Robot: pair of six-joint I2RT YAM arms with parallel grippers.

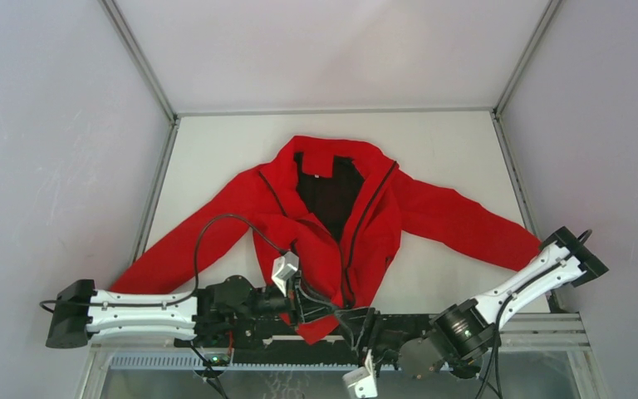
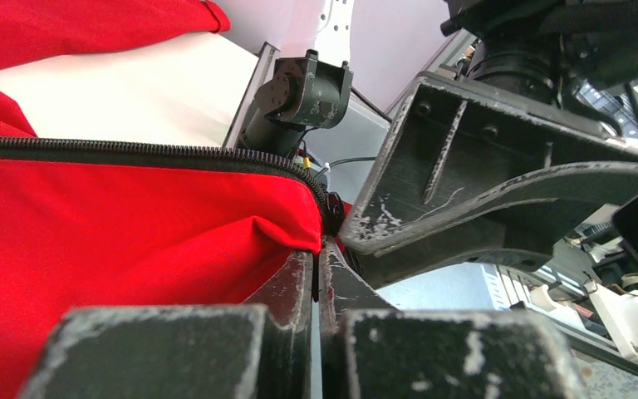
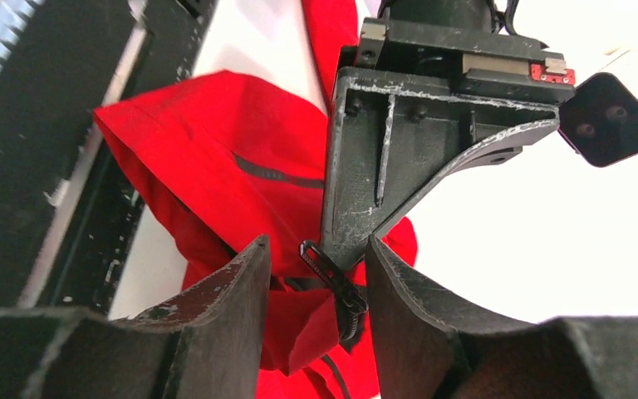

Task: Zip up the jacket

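The red jacket (image 1: 316, 249) lies open on the table, its black zipper (image 1: 354, 241) running down the front. My left gripper is shut at the lower end of the zipper; a corner of red cloth and a thin black strip run in between its fingertips. In the right wrist view a black zipper pull (image 3: 332, 277) sticks up beside the tip of the left gripper. My right gripper is open, its fingers standing on either side of the pull without visibly closing on it. Seen from above, the two grippers meet at the jacket's hem.
The dark front rail (image 1: 399, 328) lies just below the hem, past the table edge. Both sleeves spread outward, the left arm (image 1: 141, 312) close to one cuff. White table (image 1: 457, 133) shows bare behind the jacket.
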